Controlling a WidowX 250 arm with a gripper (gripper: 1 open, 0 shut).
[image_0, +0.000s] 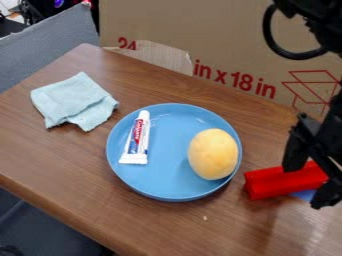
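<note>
My black gripper (305, 172) is at the right edge, open, its fingers low beside a long red block that lies on the table, with a bit of blue under or behind it. Part of the gripper is cut off by the frame and covers the red object's right end. Left of it, a blue plate (167, 189) holds a toothpaste tube (135, 138) and a yellow round object (213, 153).
A light blue folded cloth (72, 101) lies on the left of the wooden table (94, 180). A cardboard box (201, 35) stands along the back. The table's left edge borders a grey area.
</note>
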